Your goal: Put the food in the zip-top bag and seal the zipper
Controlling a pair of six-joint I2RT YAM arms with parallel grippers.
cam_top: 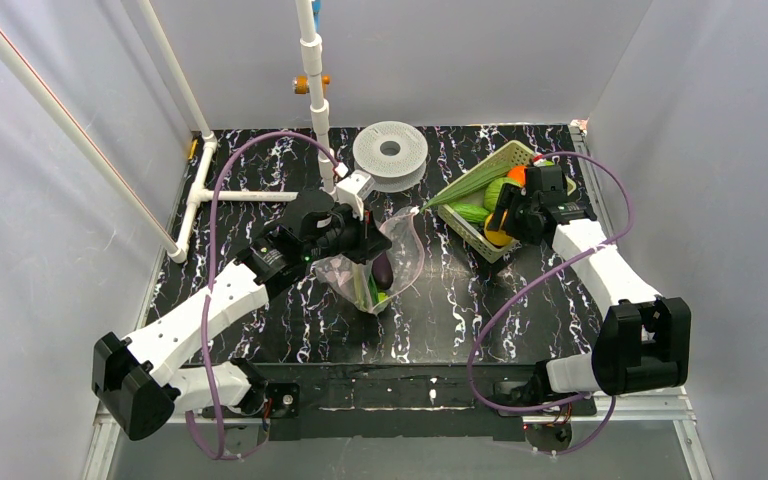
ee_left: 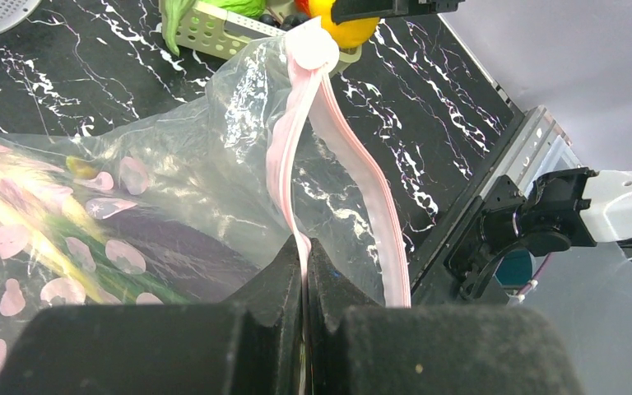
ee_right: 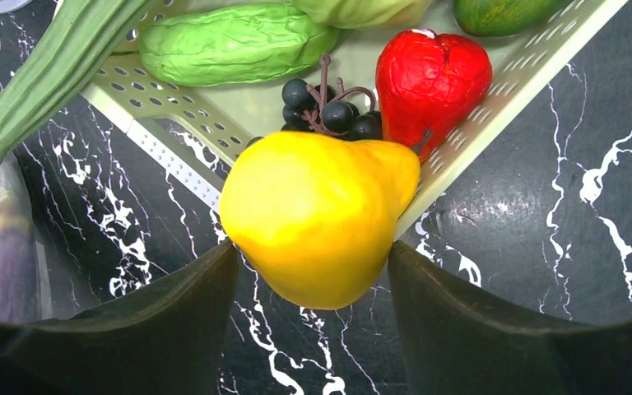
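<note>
My left gripper (cam_top: 368, 245) is shut on the edge of the clear zip top bag (ee_left: 173, 214), whose pink zipper (ee_left: 354, 164) hangs open. Through the bag show a dark eggplant (cam_top: 381, 270) and green and yellow produce. On the right, my right gripper is round a yellow pear (ee_right: 313, 214) at the near end of the perforated food basket (ee_right: 469, 156), fingers at both sides. The basket also holds a red pepper (ee_right: 432, 86), dark grapes (ee_right: 337, 115), a green cucumber (ee_right: 234, 45) and a long green gourd (ee_right: 49, 74).
A white spool (cam_top: 390, 150) stands at the back centre of the marble table (cam_top: 460, 310). White pipes (cam_top: 250, 197) frame the back left, with an upright pipe near the spool. The front right of the table is clear.
</note>
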